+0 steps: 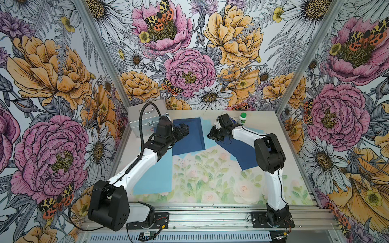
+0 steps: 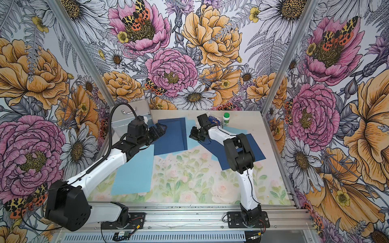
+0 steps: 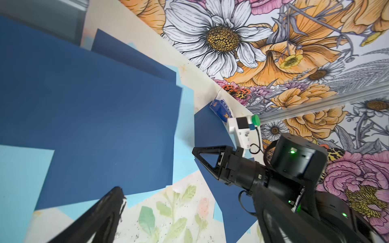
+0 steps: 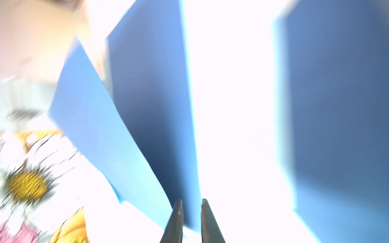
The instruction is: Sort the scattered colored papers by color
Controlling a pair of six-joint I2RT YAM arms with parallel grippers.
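Dark blue sheets (image 1: pixel 189 141) lie overlapped at the back left; in the left wrist view the big dark blue sheet (image 3: pixel 109 117) covers part of some light blue paper. A light blue sheet (image 1: pixel 152 176) is at the front left. On the right, another dark blue sheet (image 1: pixel 243 156) lies over light blue paper (image 2: pixel 237 130). My left gripper (image 1: pixel 185 129) is open and empty, raised above the left stack. My right gripper is shut but for a narrow gap, at the edge of the right dark sheet; whether paper is pinched I cannot tell.
A silver case (image 1: pixel 148 118) stands at the back left. A green-capped bottle (image 2: pixel 226 119) and a blue packet (image 3: pixel 221 109) stand at the back right. The floral front of the table (image 1: pixel 206 182) is otherwise clear.
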